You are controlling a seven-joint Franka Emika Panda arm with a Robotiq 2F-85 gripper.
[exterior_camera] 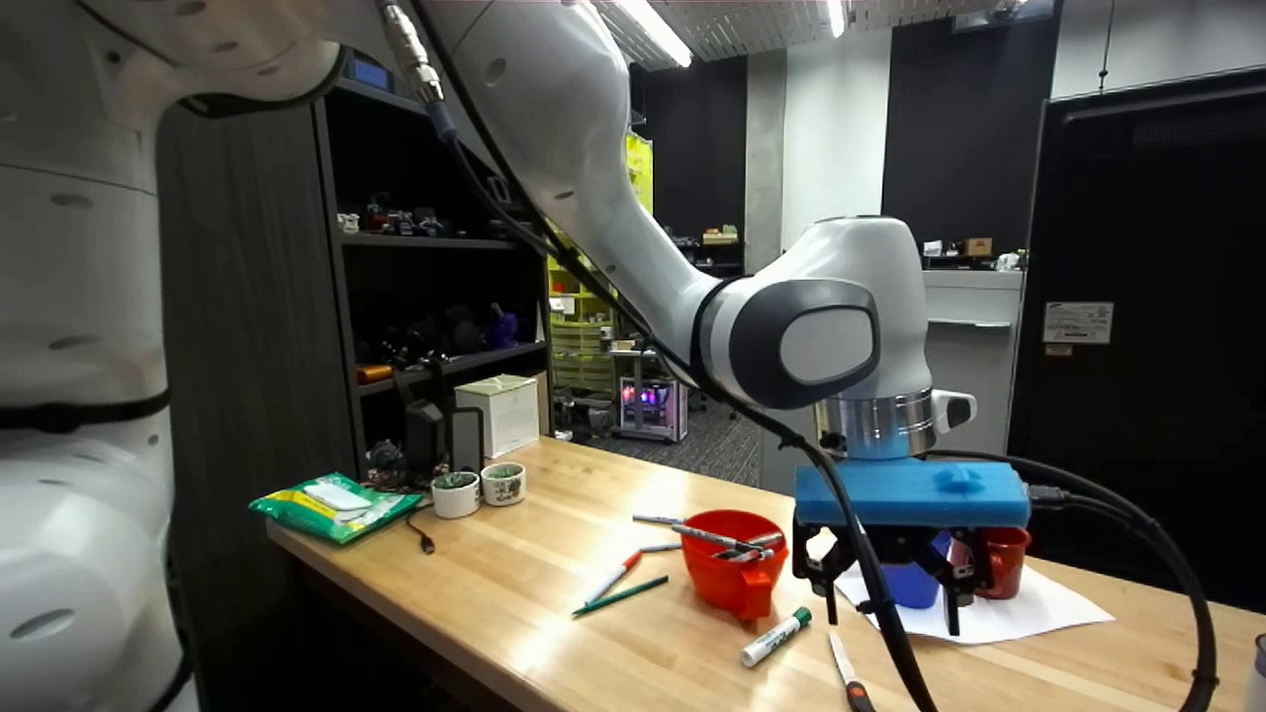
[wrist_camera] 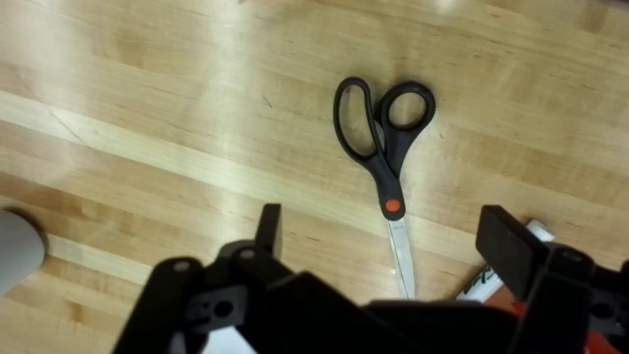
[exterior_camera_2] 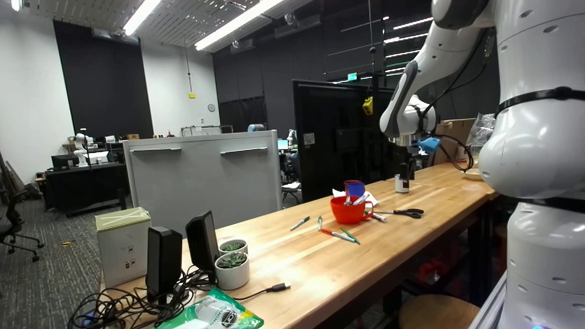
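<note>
My gripper points down above the wooden table, open, its fingers spread wide with nothing held. In the wrist view, scissors (wrist_camera: 391,189) with black handles and an orange pivot lie below, between the fingertips in that picture; the handles reach past them toward the top. The blades appear shut. Exterior view 1 shows the gripper (exterior_camera: 892,615) in front of the blue cup (exterior_camera: 911,585) and dark red mug (exterior_camera: 1009,562), partly hiding both. Only part of the scissors (exterior_camera: 851,680) shows at that frame's bottom edge.
A white marker (exterior_camera: 774,639) with a green cap lies near the scissors. Beside it stands a large red mug (exterior_camera: 718,581) holding pens, with loose pens around. White paper (exterior_camera: 1062,611) lies under the cups. A white cylinder (wrist_camera: 16,250) stands at the wrist view's left.
</note>
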